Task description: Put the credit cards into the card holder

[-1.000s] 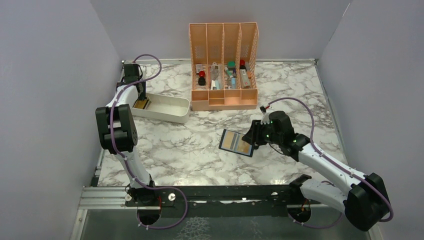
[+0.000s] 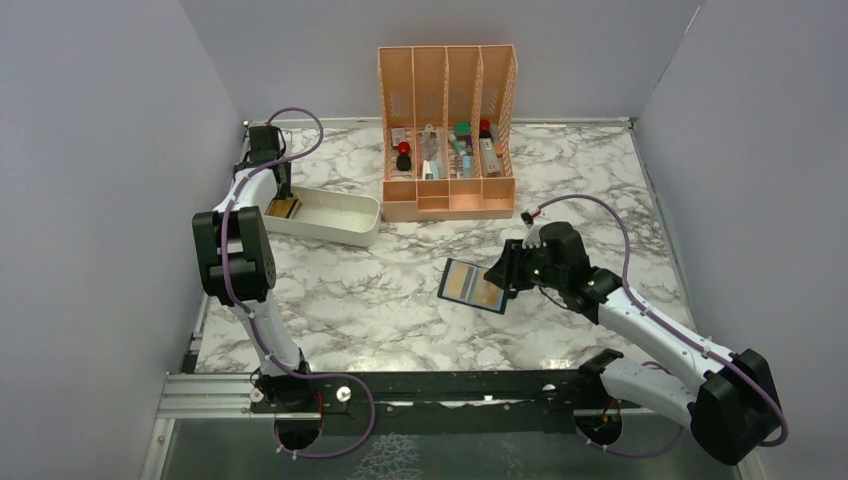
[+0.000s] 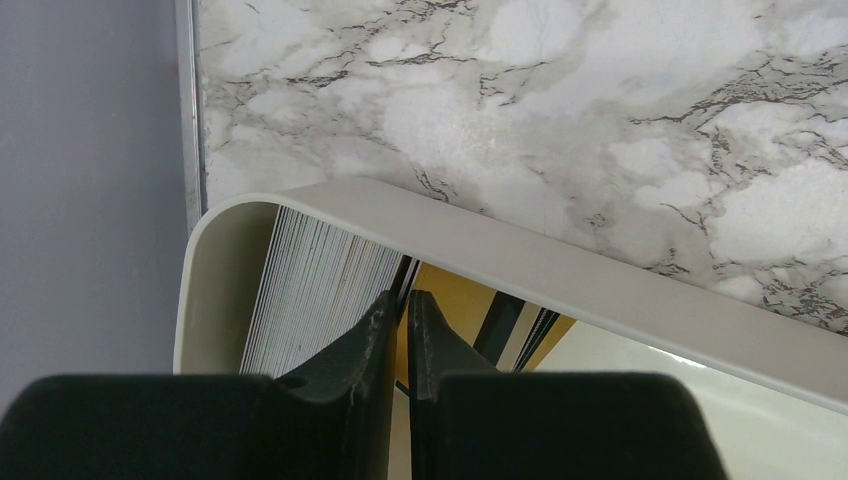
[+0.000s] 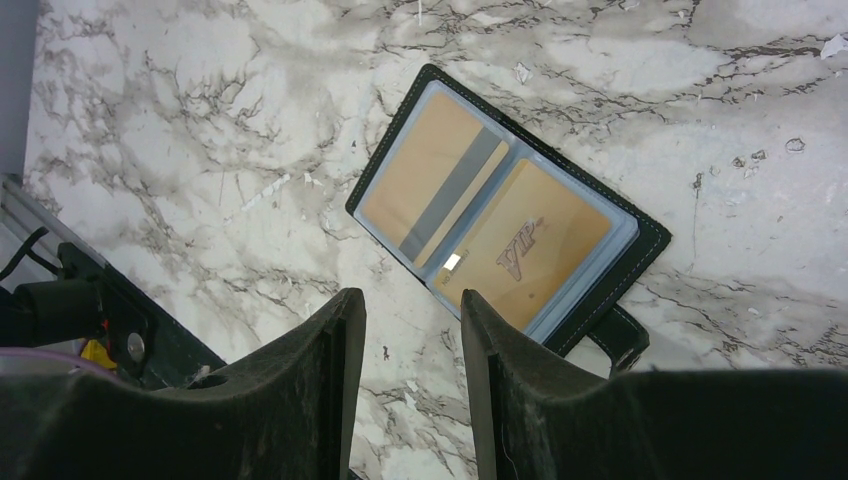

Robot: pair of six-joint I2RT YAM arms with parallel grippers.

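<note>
The open card holder point(image 4: 430, 275) lies flat on the table, black-edged, with tan cards point(image 4: 545, 235) showing in its two clear halves. Just short of its near edge in the right wrist view is my right gripper, its fingers apart with nothing between them. Over at the left, a white bin point(image 3: 560, 265) holds a row of thin white-edged cards point(image 3: 315, 285) and gold and black cards point(image 3: 455, 300). Inside it, my left gripper has its fingertips close together at a dark card edge between those groups. Whether they grip that card cannot be made out.
Behind the middle of the table stands an orange compartment rack point(image 2: 448, 205) with small items in it. Bare marble lies between the bin and the card holder. A grey wall rises close to the bin's left.
Almost nothing differs in the top view. The left gripper's fingertips have shifted very slightly left, and the right arm's elbow slightly right; the bin and card holder look unmoved.
</note>
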